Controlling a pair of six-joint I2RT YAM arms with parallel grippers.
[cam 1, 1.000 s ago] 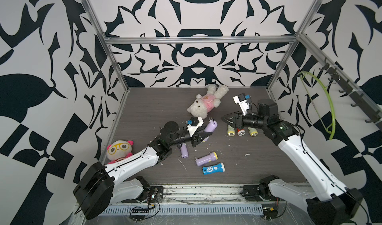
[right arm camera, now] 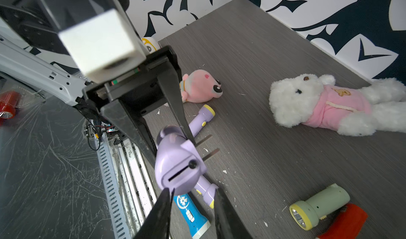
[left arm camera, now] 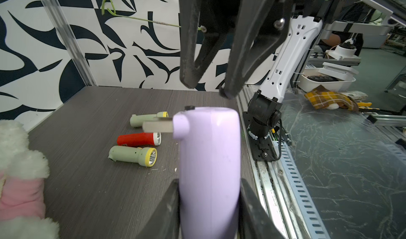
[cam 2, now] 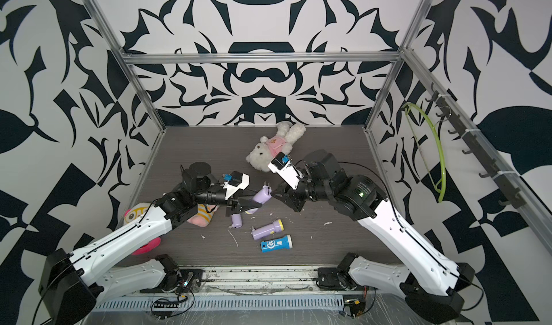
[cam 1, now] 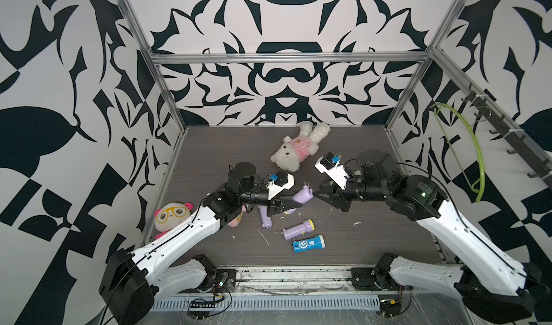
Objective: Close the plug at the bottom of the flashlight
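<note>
A lavender flashlight (left arm camera: 210, 163) stands upright in the left wrist view, with my left gripper (cam 1: 291, 203) shut on its body. Two flat metal plug prongs (left arm camera: 158, 126) stick out sideways near its base end. That end, with a slot and a small dark spot, faces the right wrist camera, prongs (right arm camera: 207, 150) pointing right. My right gripper is part open, nothing between its fingers; its fingertips reach close to the flashlight's end without visibly gripping it. In the left wrist view the right fingers (left arm camera: 241, 48) hang above the base end.
Below lie another lavender flashlight (cam 1: 299, 229) and a blue one (cam 1: 308, 243). Green flashlights (left arm camera: 133, 155) and a red one (left arm camera: 138, 139) rest on the right side of the table. A white plush bear (cam 1: 289, 155) lies behind the grippers; a pink plush (right arm camera: 200, 86) is at left.
My right gripper has moved left and down to the flashlight's end. The left gripper has moved toward the front and slightly left, still with the flashlight, whose prongs now show toward the back.
</note>
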